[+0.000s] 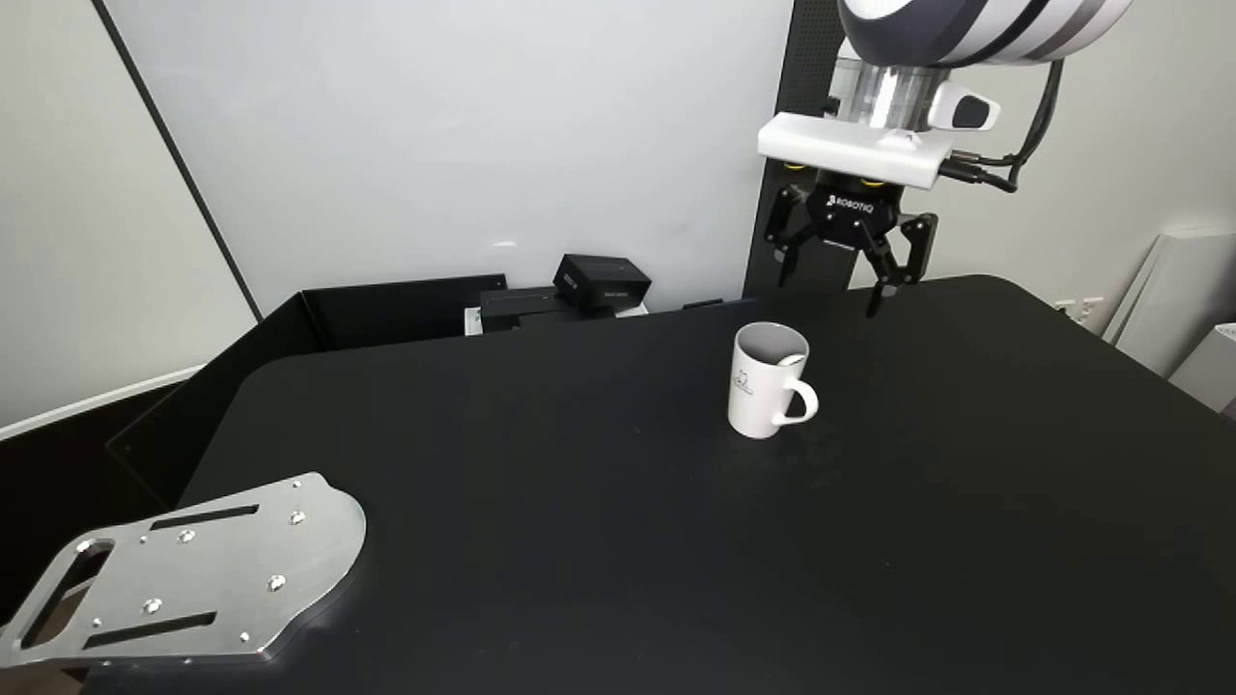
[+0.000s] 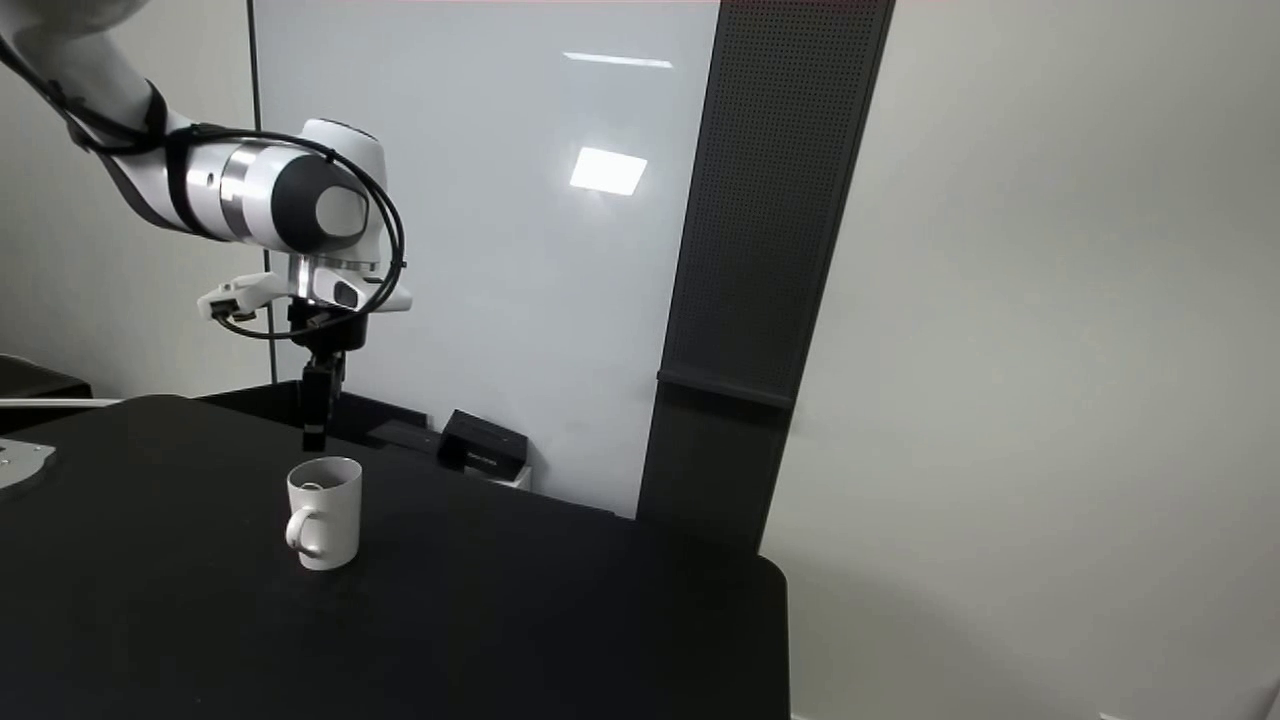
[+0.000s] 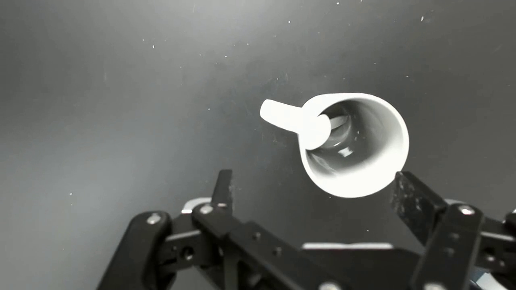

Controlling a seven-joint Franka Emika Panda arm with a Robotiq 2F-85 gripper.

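Note:
A white mug stands upright on the black table, its handle toward the right in exterior view 1. Inside it rests a white spoon-like object, its rounded end against the rim on the handle side. My gripper hangs above the table, higher than the mug and apart from it, fingers pointing down. It is open, with nothing between its fingers. In the wrist view the mug lies beyond the fingertips, nearer the right finger. Exterior view 2 shows the gripper edge-on, above and behind the mug.
A grey metal plate with slots sits at the table's left front. Black boxes lie beyond the back edge, before a white wall panel. Bare tabletop surrounds the mug.

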